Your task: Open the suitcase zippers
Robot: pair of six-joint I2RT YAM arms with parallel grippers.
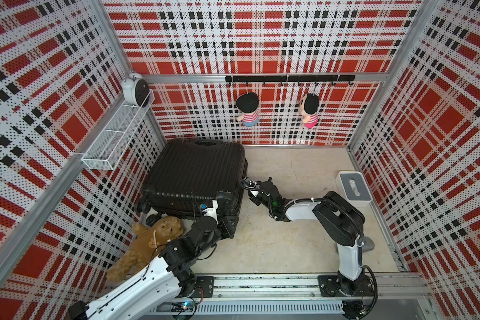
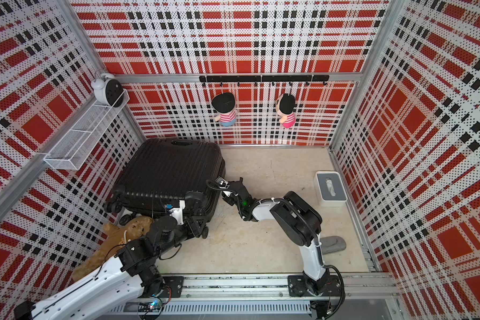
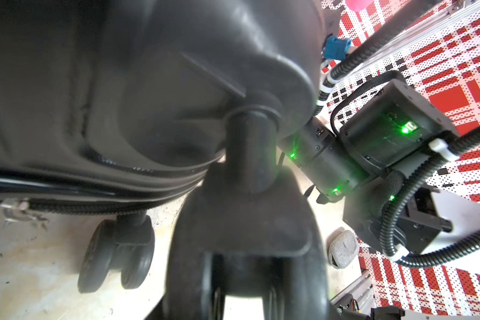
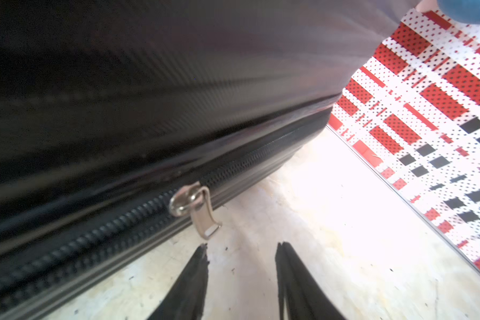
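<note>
The black ribbed suitcase [image 1: 197, 173] lies flat at the back left. In the right wrist view, a metal zipper pull [image 4: 205, 219] hangs from the zipper [image 4: 90, 242] along its side. My right gripper has its fingertips apart just short of this pull, with nothing visible between them; the left fingertip [image 4: 200, 261] is nearest. At the suitcase's front right corner, my left gripper [image 1: 230, 226] is at a caster wheel [image 3: 250, 229], which fills the middle of the left wrist view and hides most of its fingers. Another metal pull [image 3: 22, 210] shows on the zipper there.
A second caster [image 3: 117, 253] stands under the suitcase. A brown teddy bear [image 1: 149, 242] lies beside the left arm. At the right is a tissue box [image 1: 353, 187], with a grey object [image 1: 365, 243] nearer the front. The floor around the right arm is clear except for the grey object just beside it.
</note>
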